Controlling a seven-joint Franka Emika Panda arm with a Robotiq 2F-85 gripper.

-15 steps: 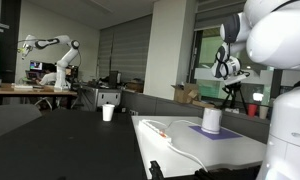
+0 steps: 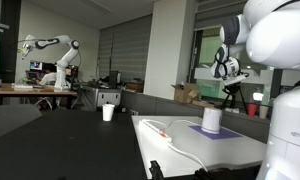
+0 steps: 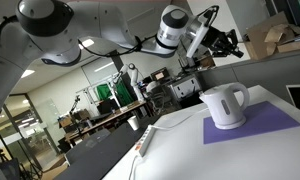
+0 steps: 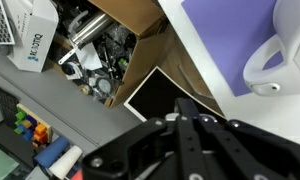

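A white kettle [image 3: 227, 107] stands upright on a purple mat [image 3: 275, 120] on the white table. In exterior view 1 the kettle [image 2: 212, 119] shows at the right of the table. The wrist view has only part of the kettle [image 4: 293, 45] at its right edge, cut off by the frame. Above the kettle and apart from it, my gripper [image 3: 233, 46] hangs in the air. From the wrist, my gripper looks shut, with nothing showing between its fingers.
A white power strip [image 3: 143, 141] and its cable lie on the table. A white cup [image 2: 108, 111] stands on the dark surface to the left. Beyond the table edge, the wrist view shows a cardboard box [image 4: 130, 65] of parts.
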